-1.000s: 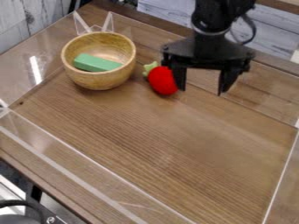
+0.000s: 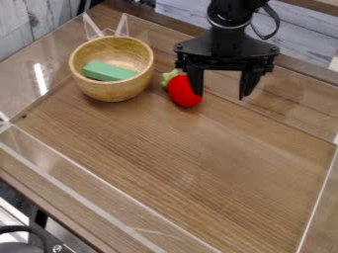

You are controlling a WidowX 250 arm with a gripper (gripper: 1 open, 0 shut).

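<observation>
The black gripper (image 2: 220,69) hangs over the upper middle of the wooden table (image 2: 185,178), its two fingers apart. A red rounded object (image 2: 184,93) lies beneath and just left of it, with a small pale green item (image 2: 169,76) behind. A tan bowl (image 2: 126,54) at the upper left holds a green block (image 2: 107,72).
The front and right of the table are clear. A white wall runs along the back and left edges. A dark cable or part shows at the lower left corner.
The gripper has shifted slightly, now standing a bit higher. The red object and the bowl stay in place.
</observation>
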